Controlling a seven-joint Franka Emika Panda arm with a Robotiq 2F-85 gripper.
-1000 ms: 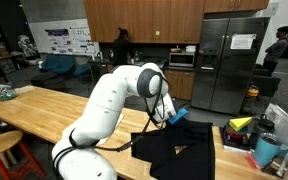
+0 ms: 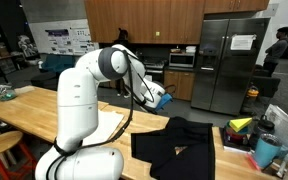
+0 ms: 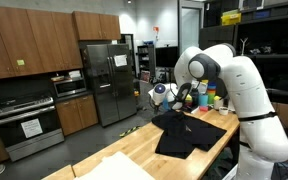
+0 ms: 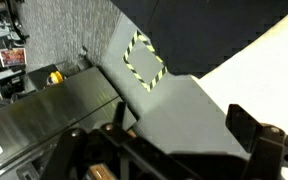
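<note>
A black cloth (image 2: 174, 148) lies spread on the wooden table, its outline uneven and slightly rumpled toward the far side. Part of the same cloth (image 4: 209, 30) fills the top of the wrist view, reaching over the table's edge region. My gripper (image 2: 165, 101) hangs by the table's back edge, clear of the cloth. In the wrist view the gripper is open, its dark fingers wide apart. Nothing shows between them but the floor and a pale strip of table.
Bottles, cups and a stack of colored items (image 2: 240, 125) crowd the table's right end. A white sheet (image 3: 119, 168) lies on the near part of the table. An orange stool (image 2: 2, 145) stands at the left. The left tabletop is mostly bare.
The arm has drawn back to the left and up, carrying the open gripper away from the cloth's far edge. The cloth looks much the same.
</note>
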